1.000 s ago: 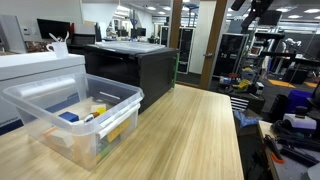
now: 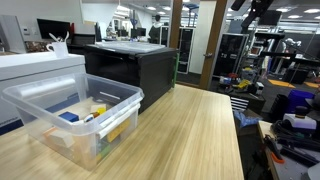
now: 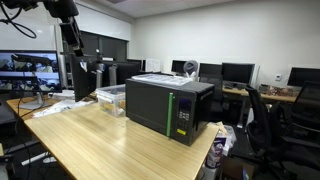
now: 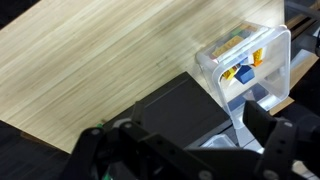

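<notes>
My gripper is high above the table, its two dark fingers apart in the wrist view and nothing between them. In exterior view 2 the arm (image 3: 66, 12) reaches in from the upper left, well clear of everything below. A clear plastic bin (image 2: 75, 120) stands on the wooden table (image 2: 190, 130); inside it lie a blue item (image 4: 244, 74), something yellow and other small things. Beside the bin is a black microwave (image 3: 165, 108) with a green strip on its front.
A flat, light-coloured thing (image 2: 128, 46) rests on top of the microwave. A mug with utensils (image 2: 57, 47) stands behind the bin. Free tabletop stretches in front of the bin and microwave. Office chairs (image 3: 275, 125) are beyond the table.
</notes>
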